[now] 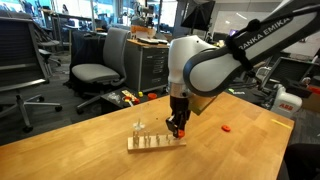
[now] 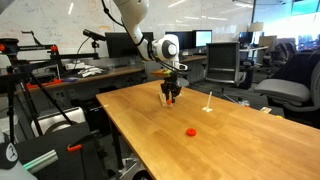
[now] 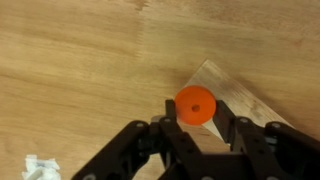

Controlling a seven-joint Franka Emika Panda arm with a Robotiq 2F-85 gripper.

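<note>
In the wrist view a round orange-red piece (image 3: 195, 105), darker at its centre, sits between the fingertips of my gripper, which is shut on it. Beneath it runs a pale wooden strip (image 3: 243, 100). Exterior view 1 shows this strip as a pegged board (image 1: 150, 145) with several upright pegs; my gripper (image 1: 179, 121) is at its right end, the red piece (image 1: 180, 135) low against the board. Whether that piece sits on a peg, I cannot tell. A second red piece (image 2: 190, 132) lies alone on the table.
A white object (image 3: 41, 167) shows at the wrist view's lower left. Small coloured items (image 1: 130, 97) lie along the table's far edge, near office chairs (image 1: 100, 60). Much of the wooden table (image 2: 240, 145) is bare.
</note>
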